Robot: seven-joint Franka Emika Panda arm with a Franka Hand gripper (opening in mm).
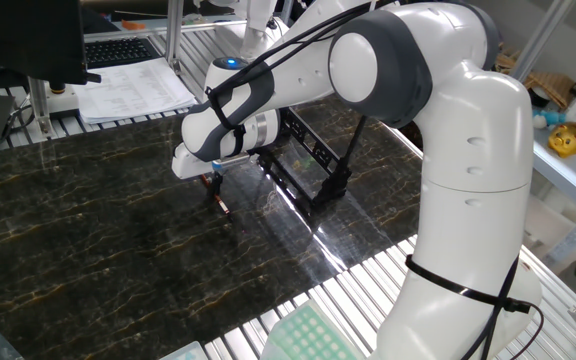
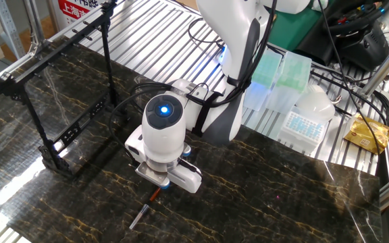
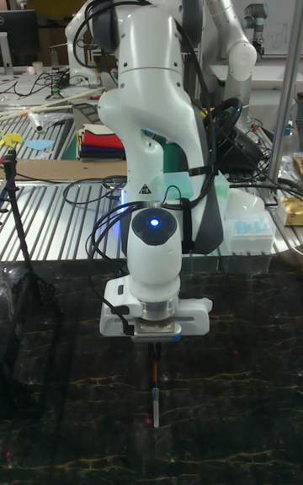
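A thin pen-like rod, reddish brown with a pale end, shows below the gripper; I see the rod (image 1: 223,206) in exterior view 1, the rod's pale end (image 2: 139,217) in exterior view 2 and the same rod (image 3: 155,404) in exterior view 3. My gripper (image 1: 216,185) is low over the dark marbled tabletop, pointing down, with a dark finger beside the rod. The gripper's white body hides the rod's other end and most of the fingers. Whether the fingers are closed on the rod, or the rod touches the table, I cannot tell.
A black frame (image 2: 59,145) stands on the tabletop close beside the gripper. Papers (image 1: 133,92) and a keyboard (image 1: 118,50) lie beyond one table edge. A white box (image 2: 304,129) and clear containers stand by the arm's base. Much of the dark tabletop (image 1: 78,250) is clear.
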